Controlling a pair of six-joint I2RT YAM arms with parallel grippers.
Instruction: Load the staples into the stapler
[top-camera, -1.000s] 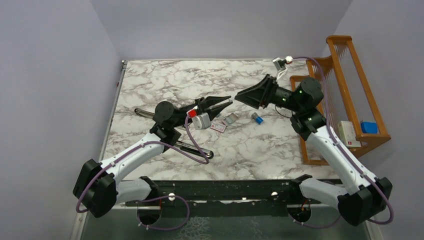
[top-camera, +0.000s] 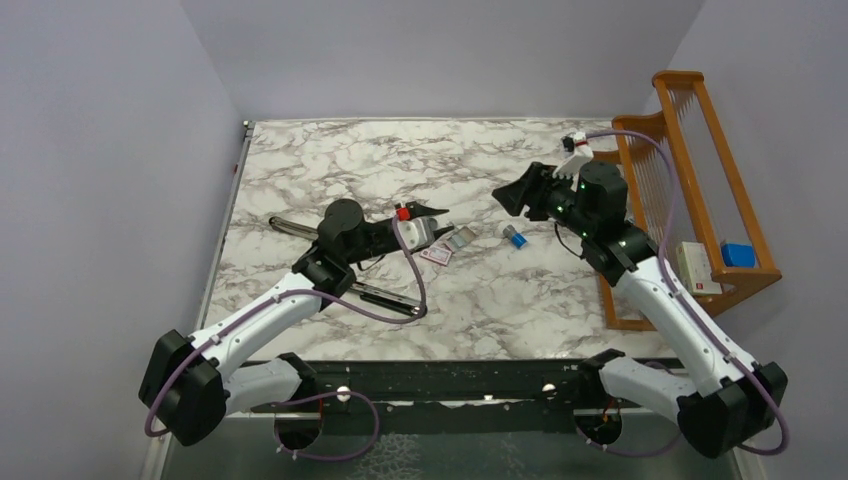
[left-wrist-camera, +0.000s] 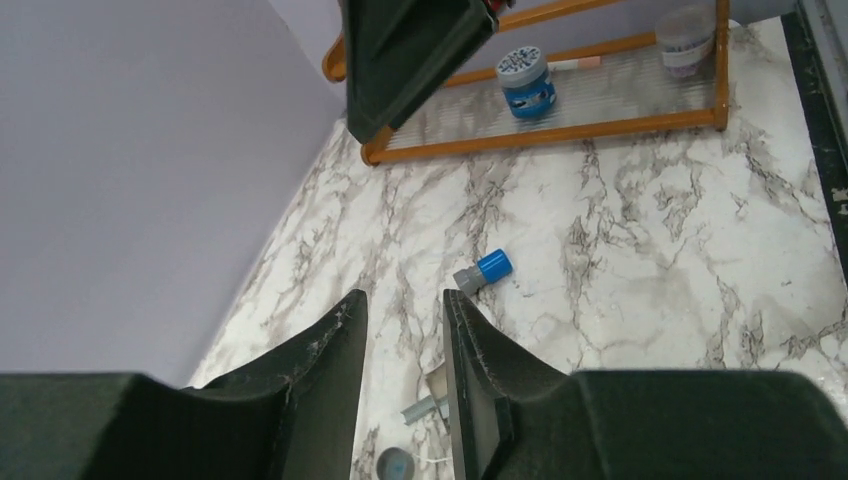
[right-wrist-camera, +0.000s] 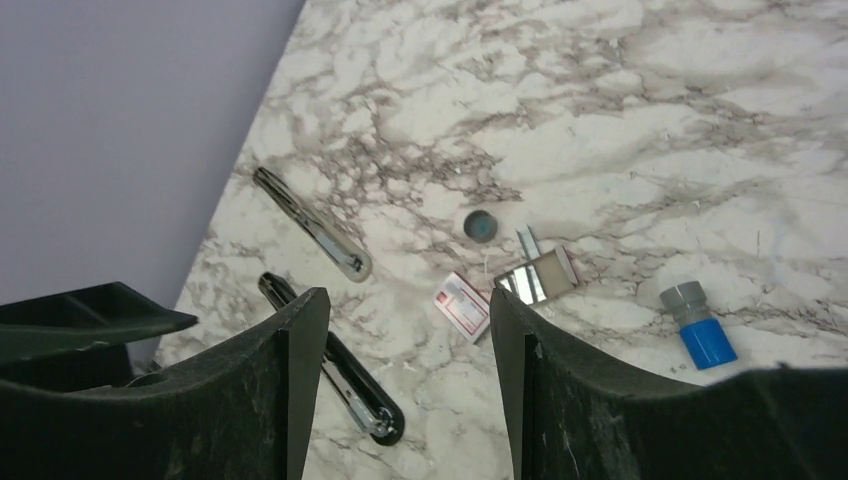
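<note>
My left gripper hangs over the middle, fingers part open with nothing visible between their tips. My right gripper stands open to its right, nothing between its fingers. In the right wrist view lie a long stapler (right-wrist-camera: 363, 393) at lower left, a second slim stapler (right-wrist-camera: 340, 247) above it, a pink-white small box (right-wrist-camera: 462, 306), a small clear-lidded box (right-wrist-camera: 550, 275) with a grey strip (right-wrist-camera: 528, 240), and a small dark round dish (right-wrist-camera: 480, 226). I cannot tell clearly which holds staples.
A blue-and-grey cylinder (right-wrist-camera: 708, 338) lies right of the boxes. A wooden rack (top-camera: 740, 215) with jars and boxes lines the right edge. The back and front middle of the marble table (top-camera: 420, 150) are clear.
The grippers have drawn apart. My left gripper has turned and shifted slightly leftward; my right gripper has moved right from near the left one and turned.
</note>
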